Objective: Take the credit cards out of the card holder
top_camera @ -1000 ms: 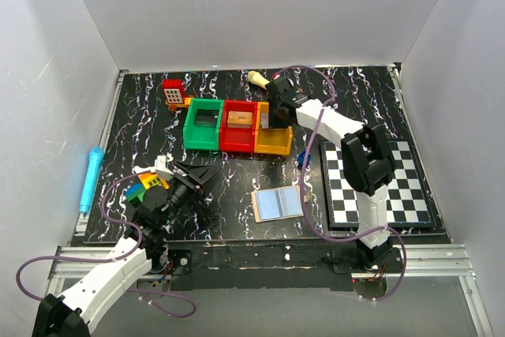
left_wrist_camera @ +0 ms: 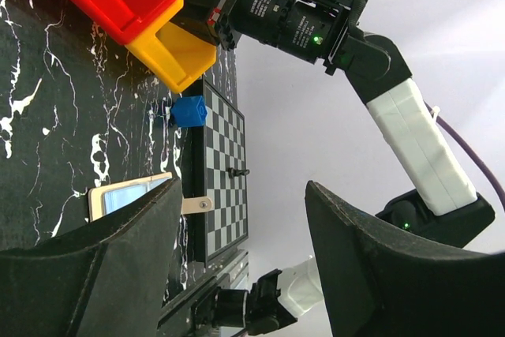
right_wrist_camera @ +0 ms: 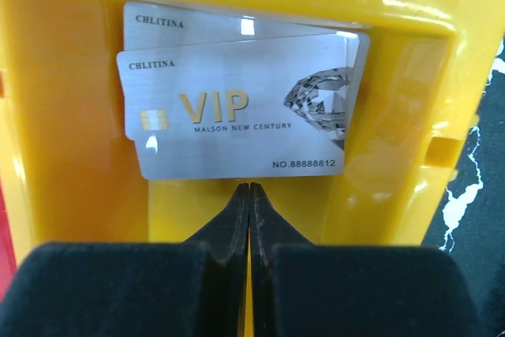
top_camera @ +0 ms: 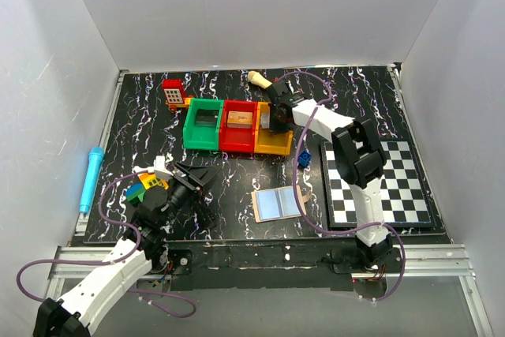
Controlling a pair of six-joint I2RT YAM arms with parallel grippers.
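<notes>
Silver VIP cards (right_wrist_camera: 237, 108) lie overlapped in the yellow bin (right_wrist_camera: 379, 211), filling its upper part in the right wrist view. Just below their lower edge is my right gripper, its fingertips pressed together with nothing visible between them. An open card holder (top_camera: 277, 204) with pale clear sleeves lies on the front of the table; no cards can be made out in it. To its left, above the table, my left gripper (top_camera: 215, 177) has its fingers apart and empty. In the left wrist view a corner of the holder (left_wrist_camera: 130, 195) shows behind the left finger.
Red (top_camera: 238, 146) and green (top_camera: 201, 140) bins adjoin the yellow one, each with cards inside. A blue cube (top_camera: 304, 159) sits between bins and holder. The chessboard (top_camera: 383, 183) covers the right side. Purple cable (top_camera: 298, 147) crosses near the holder.
The right arm has shifted slightly leftward and its gripper a little toward the front over the yellow bin. The left arm and the card holder look unmoved.
</notes>
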